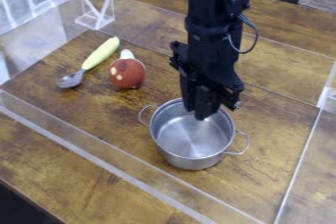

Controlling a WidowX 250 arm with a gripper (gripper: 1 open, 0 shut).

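My black gripper (203, 98) hangs over a steel pot (192, 145) with two wire handles; its fingertips reach down to the pot's back part and look shut, with nothing visible between them, though the dark shape makes detail hard to tell. A red apple-like object (128, 74) with a pale top sits left of the gripper. Further left lies a metal spoon with a yellow elongated handle (71, 80).
The wooden table (79, 169) has clear room at the front and right. A small white rack (96, 12) stands at the back left. Clear panels edge the left and right sides.
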